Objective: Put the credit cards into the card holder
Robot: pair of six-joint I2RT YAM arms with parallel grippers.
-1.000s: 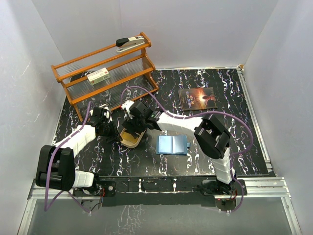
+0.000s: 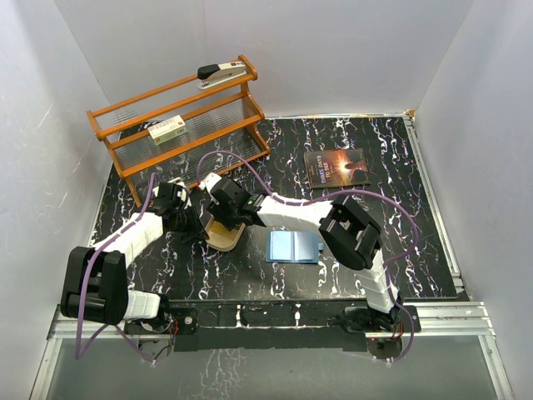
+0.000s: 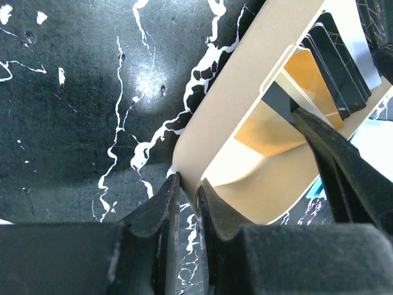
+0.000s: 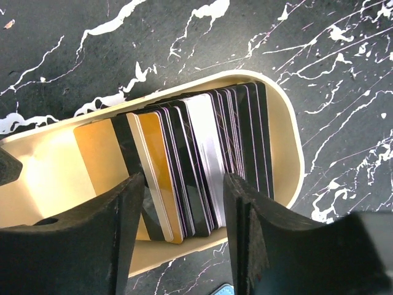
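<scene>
A cream card holder [image 2: 223,240] lies on the marble table under both grippers. My left gripper is shut on the holder's rim at one end. The holder [image 4: 49,172] carries a row of upright black, white, yellow and silver cards [image 4: 202,147], packed toward one end, with bare space at the other. My right gripper is over the cards, its fingers part open astride several of them near the yellow and silver ones; whether it grips them is unclear. In the left wrist view a dark right finger [image 3: 331,172] reaches into the holder.
A wooden shelf [image 2: 179,108] with a stapler and a box stands at the back left. A book [image 2: 336,167] lies at the back right. A blue open case [image 2: 294,247] lies right of the holder. The right side of the table is mostly clear.
The right arm has shifted slightly over the holder and its hand sits a little differently above the cards. The left arm appears still.
</scene>
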